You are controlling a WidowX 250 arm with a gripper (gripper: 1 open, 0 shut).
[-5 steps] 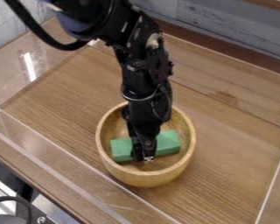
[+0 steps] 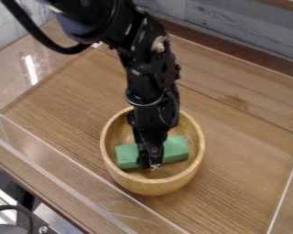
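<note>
A black robot arm reaches down from the top left, and its gripper (image 2: 152, 152) is inside a round yellow bowl (image 2: 157, 183), shut on a green block (image 2: 175, 150). The block lies low in the bowl, running from left to right, with its middle hidden behind the fingers.
The bowl stands on a wooden table (image 2: 244, 162) with clear room to the right and at the back left. A grey panelled wall is at the back. Along the lower left is the table's edge, with a black cable beyond it.
</note>
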